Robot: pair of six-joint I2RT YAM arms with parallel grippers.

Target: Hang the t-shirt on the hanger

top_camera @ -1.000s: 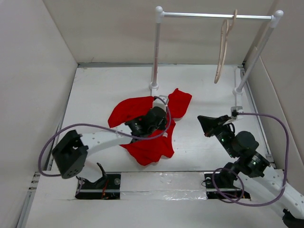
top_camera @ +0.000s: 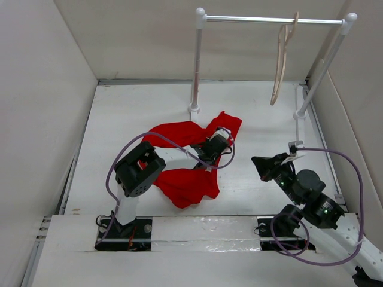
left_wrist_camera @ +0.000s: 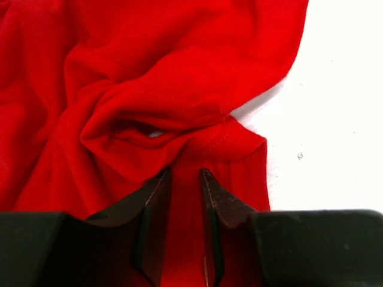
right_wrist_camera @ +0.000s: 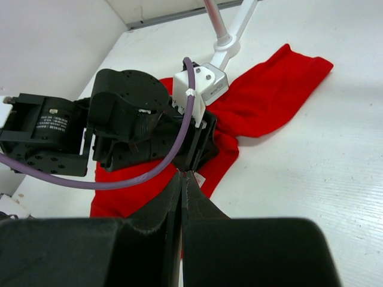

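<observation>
The red t-shirt (top_camera: 185,188) lies crumpled on the white floor. My left gripper is down at the shirt's right part, its fingers part open over a folded edge of red cloth; whether cloth is held between them is unclear. My right gripper (top_camera: 256,165) is shut, nothing visible between its fingers, in the air right of the shirt; in the right wrist view it points toward the left arm. A pale hanger (top_camera: 281,60) hangs from the rail at the back right.
The rack's posts (top_camera: 197,66) stand behind the shirt and at the right. Bare floor (top_camera: 263,113) lies right of the shirt and at the back left. Walls enclose the space on the sides and back.
My left gripper has moved right across the shirt, with its arm swinging right and forward. My right arm has shifted slightly. The shirt looks much the same.
</observation>
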